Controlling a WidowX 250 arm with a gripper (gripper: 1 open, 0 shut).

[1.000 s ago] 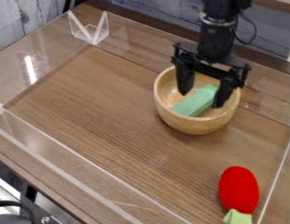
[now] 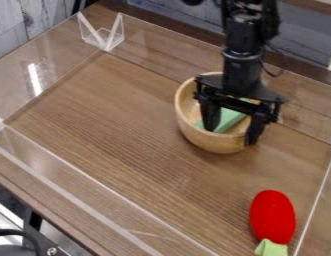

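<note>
My gripper [image 2: 236,112] is open, its fingers reaching down into a tan bowl [image 2: 208,138] at the upper right of the camera view. A green object [image 2: 227,122] lies in the bowl between and behind the fingers, partly hidden by them. Whether the fingers touch it I cannot tell.
A red object [image 2: 272,218] with a pale green end lies at the lower right. A white wire-like item [image 2: 102,33] stands at the upper left. The wooden table [image 2: 101,140] is clear on the left and in the front middle.
The gripper has come down and toward the front, lower into the bowl, and now covers more of the green object.
</note>
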